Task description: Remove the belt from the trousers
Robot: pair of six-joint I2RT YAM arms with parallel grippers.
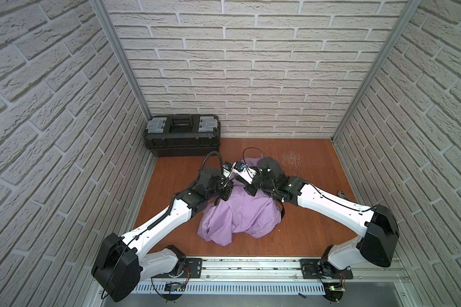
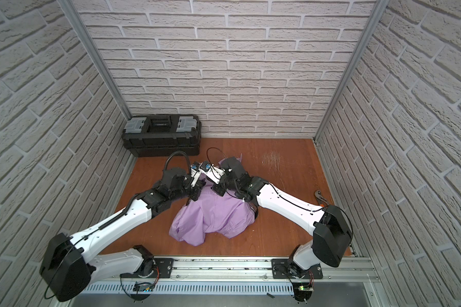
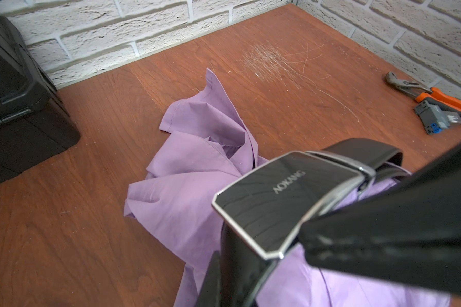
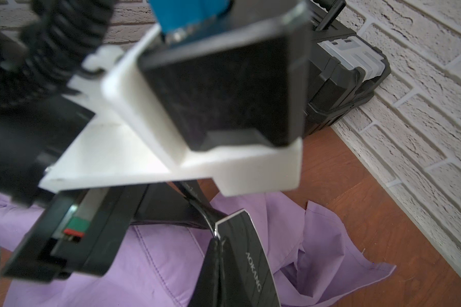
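Observation:
Purple trousers (image 1: 240, 220) lie heaped in the middle of the wooden table, both arms meeting over them. The black belt (image 3: 361, 151), with its silver-edged AOKANG buckle (image 3: 284, 199), shows large in the left wrist view; the buckle also sits beside my right gripper, which is shut, with nothing seen between its fingers. My left gripper (image 1: 225, 186) is close by at the belt; its black fingers (image 3: 379, 235) appear around the buckle, partly out of frame, and I cannot make out whether they hold the strap. In both top views the grippers largely hide the buckle.
A black toolbox (image 1: 181, 135) stands at the back left. Pliers (image 3: 435, 97) and a small grey object (image 3: 435, 115) lie near the right wall. Bare table (image 2: 286, 168) is free at the back right and along the left.

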